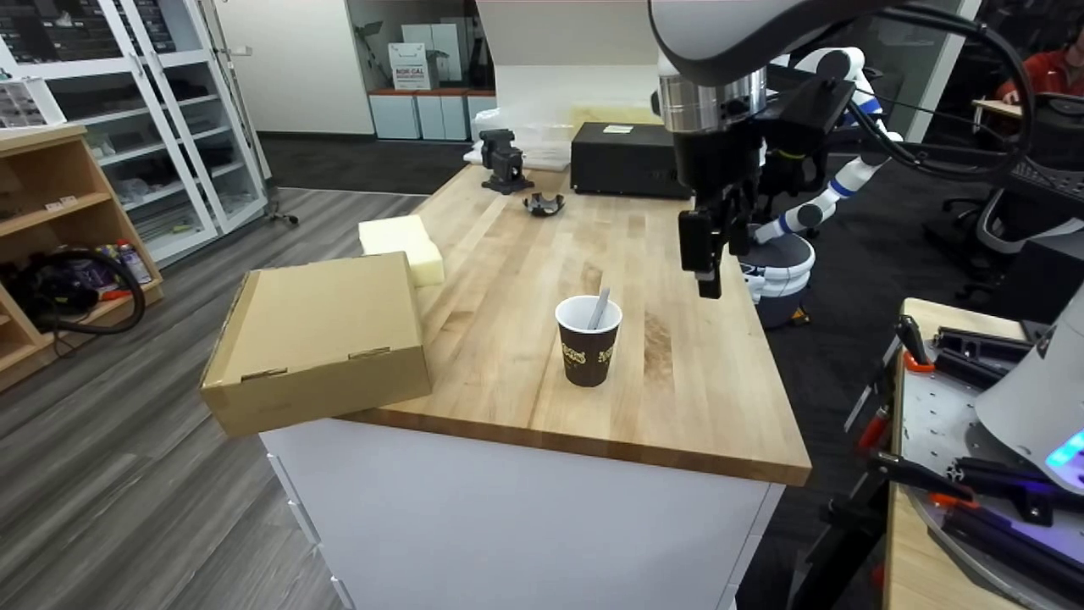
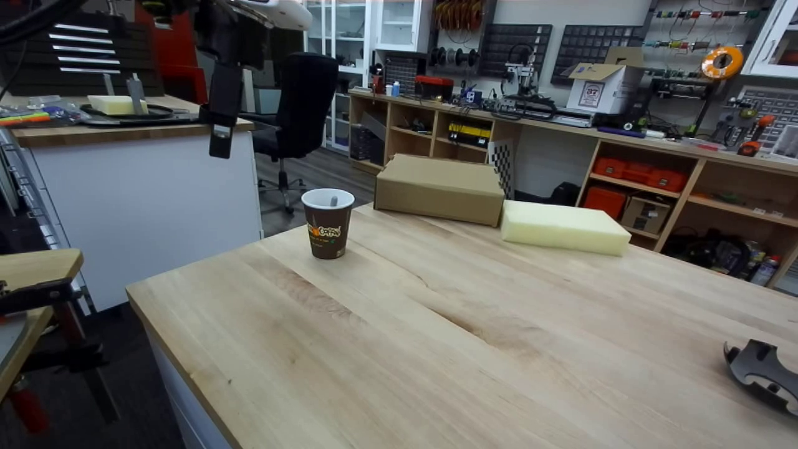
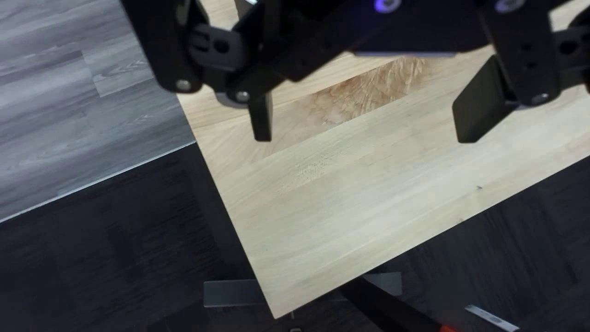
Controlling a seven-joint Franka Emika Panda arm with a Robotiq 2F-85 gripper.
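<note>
A brown paper cup [image 1: 589,355] with a white rim stands upright near the front of the wooden table, and a grey stick-like piece [image 1: 600,307] leans inside it. In the second exterior view the same cup [image 2: 327,233] shows at the table's far-left part, the stick's tip just above the rim. My gripper is open, its two fingers wide apart with only bare tabletop beneath. In the first exterior view the gripper [image 1: 708,290] hangs above the table, to the right of the cup and higher than it, touching nothing.
A cardboard box [image 1: 323,335] overhangs the table's left edge, beside a pale foam block [image 2: 565,227]. Farther back lie a dark curved part [image 1: 544,204], a black clamp-like device [image 1: 503,163] and a black box [image 1: 627,159]. The table's [image 2: 419,352] middle is clear.
</note>
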